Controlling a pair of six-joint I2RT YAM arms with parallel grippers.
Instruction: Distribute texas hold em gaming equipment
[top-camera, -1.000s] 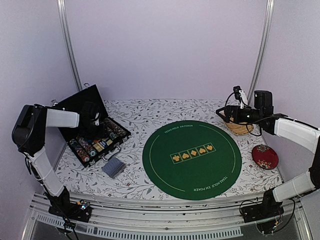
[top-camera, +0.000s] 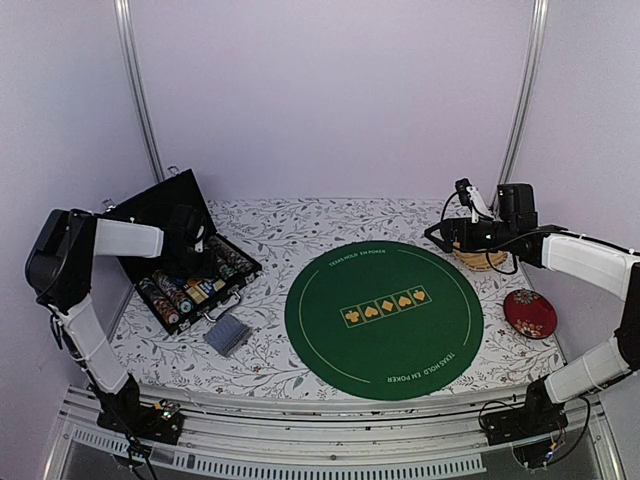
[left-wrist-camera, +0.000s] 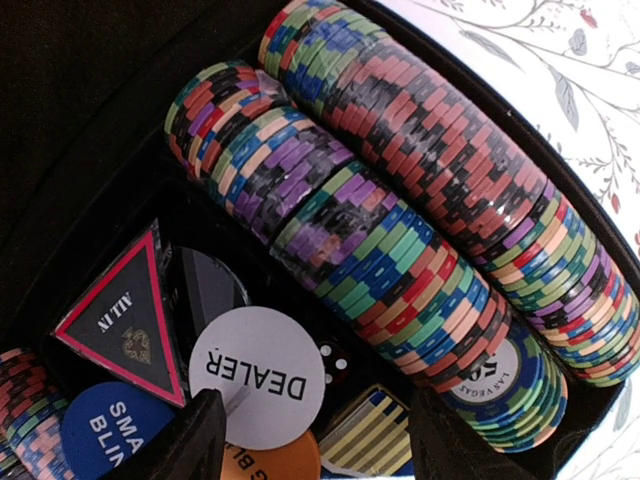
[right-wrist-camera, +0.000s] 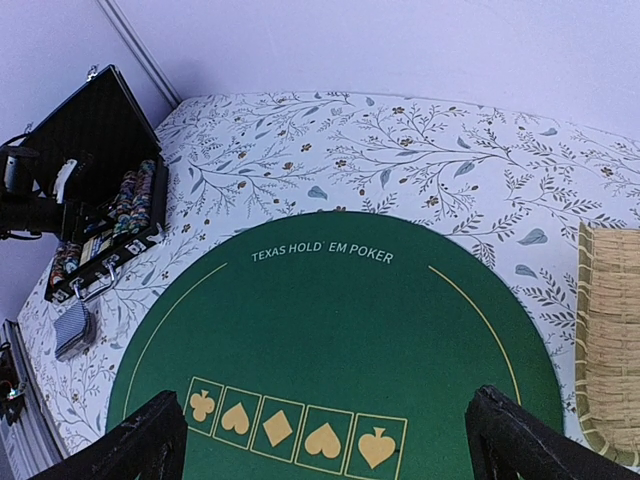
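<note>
The open chip case (top-camera: 245, 263) is at the left, holding chip stacks (left-wrist-camera: 440, 150), a DEALER button (left-wrist-camera: 258, 380), an ALL IN triangle (left-wrist-camera: 125, 330) and blind buttons. My left gripper hangs over these buttons, fingers apart and empty. The green poker mat (top-camera: 384, 350) lies in the middle, printed with five suit boxes. My right gripper is open and empty, raised at the mat's right side, facing across it. A blue card stack (top-camera: 226, 333) lies outside the case, near its front.
A woven basket or mat (right-wrist-camera: 615, 330) lies behind right, partly under my right gripper in the top view. A red patterned cushion-like object (top-camera: 530, 313) sits at the right. The floral table (top-camera: 280, 220) is clear behind the poker mat.
My right gripper has moved slightly left and down in the top view. The left arm has shifted slightly right over the case.
</note>
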